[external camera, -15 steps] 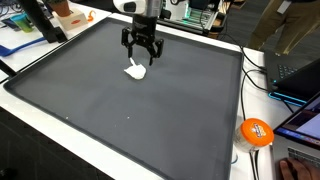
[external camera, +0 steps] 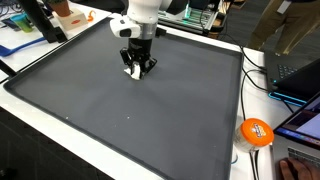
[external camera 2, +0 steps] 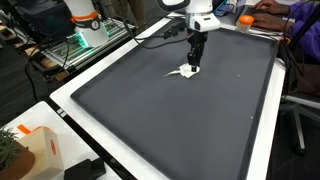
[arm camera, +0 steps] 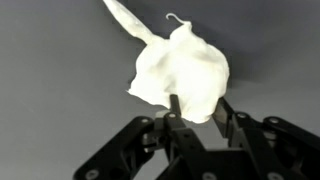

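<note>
A crumpled white cloth (arm camera: 178, 70) with a narrow tail lies on the dark grey board. My gripper is over its near edge; the two fingers stand apart, with part of the cloth showing between them. From exterior view 1, the gripper (external camera: 139, 66) reaches down to the board and covers some of the cloth (external camera: 131, 72). In exterior view 2 the cloth (external camera 2: 184, 71) spreads to the left of the gripper (external camera 2: 193, 64), close to the surface. Whether the fingertips touch the cloth cannot be made out.
Around the cloth the dark board (external camera: 140, 118) is bare, with a broad free area in front. An orange-topped white object (external camera: 254, 134) stands beyond the board's right edge. A potted plant (external camera 2: 14, 155) stands off the board at lower left in exterior view 2.
The arm has come down and forward over the cloth, which was in fuller view a second ago. The cloth stays in about the same place.
</note>
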